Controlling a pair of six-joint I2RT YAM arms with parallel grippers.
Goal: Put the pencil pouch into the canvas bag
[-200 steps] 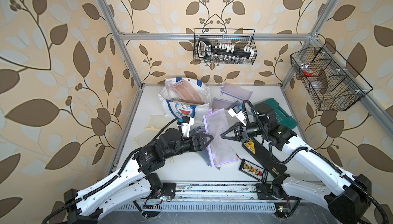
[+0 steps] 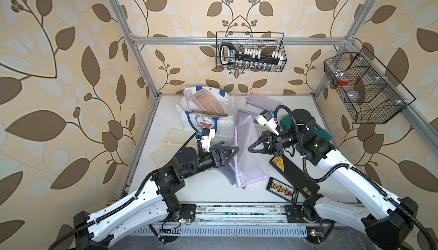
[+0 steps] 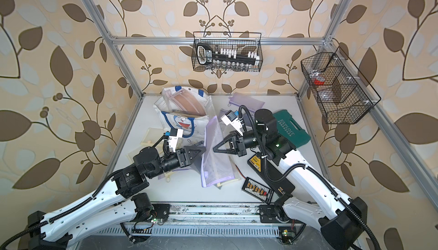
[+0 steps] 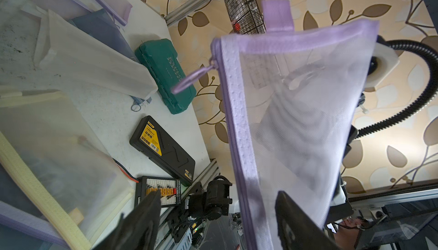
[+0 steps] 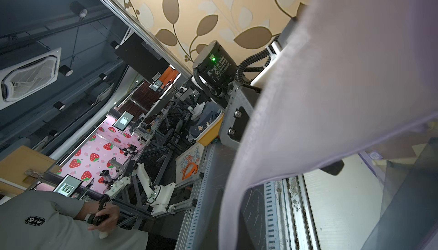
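Note:
A lavender mesh pencil pouch [image 2: 251, 158] hangs upright between my two grippers, its zipped edge running down between the fingers of my left gripper, which look parted around it in the left wrist view. My right gripper [image 3: 215, 149] is at the pouch's right side; the pouch fills much of the right wrist view and hides its fingertips there. The white canvas bag [image 2: 205, 124] with a Doraemon print and blue handles stands open at the back left, behind the pouch, with a pink pouch inside.
Other flat pouches [image 2: 262, 101] lie at the back and under my grippers. A green case [image 3: 289, 129], a black case [image 2: 296, 177] and a connector board [image 2: 282, 188] lie at the right. Wire baskets [image 2: 251, 51] hang on the back and right frame.
The pouch has risen and turned more upright, its top edge higher. My left gripper has shifted slightly; the right arm has risen slightly and moved right.

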